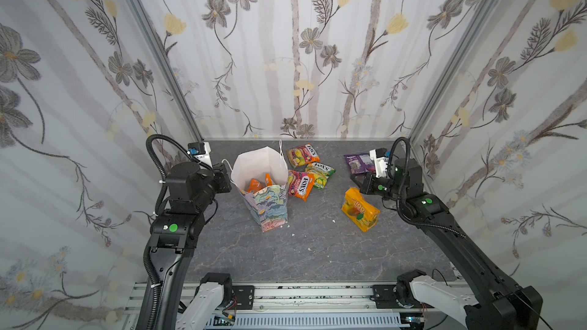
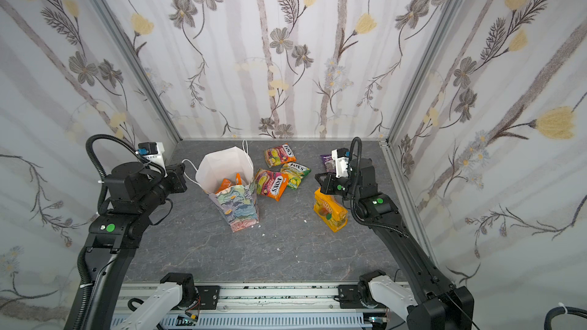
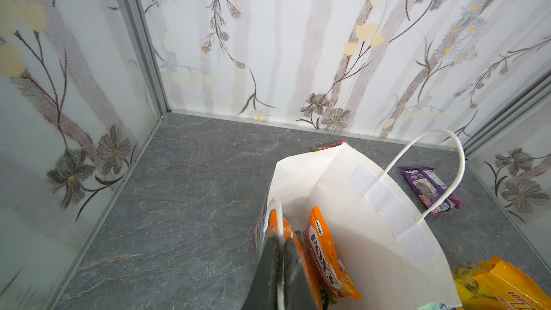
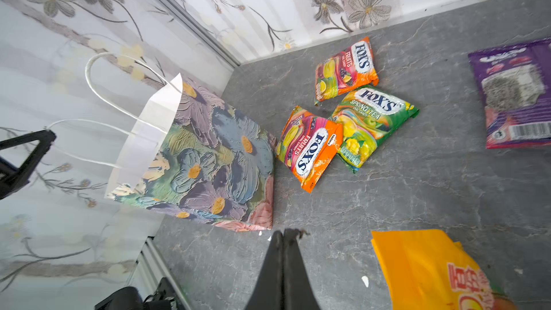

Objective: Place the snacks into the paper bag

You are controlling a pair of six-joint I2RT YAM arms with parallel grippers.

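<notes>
The floral paper bag [image 1: 264, 207] stands open, with orange snack packs [image 3: 324, 252] inside. My left gripper is shut at the bag's left side, a white handle partly behind it; whether it touches it I cannot tell. My right gripper is shut, nothing seen between its fingers, above the table near a yellow pack [image 1: 359, 209]. Right of the bag lie two Fox's Fruits packs [image 4: 307, 146] [image 4: 345, 71] and a green Spring Tea pack [image 4: 373, 123]. A purple pack [image 4: 513, 94] lies farther right.
The grey table [image 1: 311, 244] is clear at the front and in the back left corner. Patterned walls enclose it at the back and both sides.
</notes>
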